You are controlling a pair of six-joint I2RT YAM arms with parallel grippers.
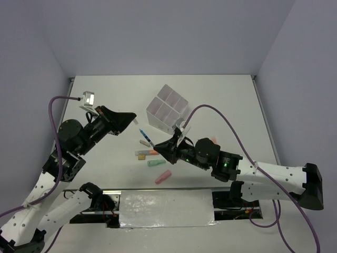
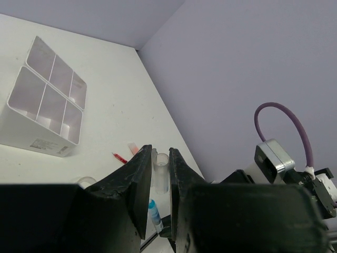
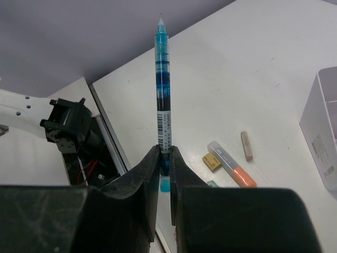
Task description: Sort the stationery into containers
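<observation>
My left gripper is shut on a translucent pen cap [image 2: 160, 174], above and left of the table's middle in the top view. My right gripper is shut on an uncapped blue pen [image 3: 163, 95], its tip pointing up toward the left gripper. Cap and pen are apart. The grey compartment organizer [image 1: 167, 108] stands behind them, its visible compartments empty. Below lie an orange-and-clear stationery item [image 3: 231, 167], a yellow block [image 3: 211, 162], a small pale bar [image 3: 246, 145], a green item [image 1: 156, 162] and a pink item [image 1: 163, 177].
A red pen [image 2: 119, 157] and a pinkish item [image 2: 133, 148] lie at the right, partly hidden by my right arm in the top view. The back and left of the white table [image 1: 110, 89] are otherwise clear. Walls bound the back and both sides.
</observation>
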